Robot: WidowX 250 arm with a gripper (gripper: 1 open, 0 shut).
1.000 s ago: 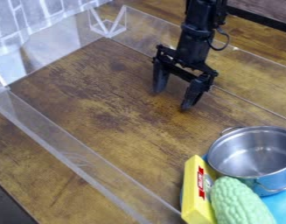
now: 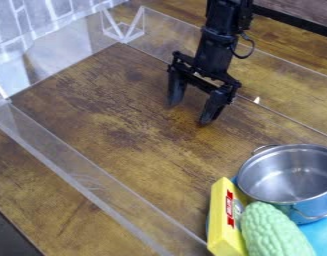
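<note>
The black robot gripper [image 2: 193, 100] hangs from its arm at the upper middle of the camera view, low over the wooden surface [image 2: 112, 140]. Its two dark finger assemblies stand apart, one to the left and one to the right, with no object visible between them. The fingertips are dark and small, so whether they touch the wood is hard to tell.
A steel pot [image 2: 289, 182], a yellow box [image 2: 223, 220] and a green corn-like object [image 2: 270, 230] crowd the lower right. Clear plastic barriers [image 2: 72, 180] edge the workspace. The middle and left of the wood are bare.
The gripper has shifted very slightly, its body tilting a little compared with one second ago. The objects at the lower right have not moved.
</note>
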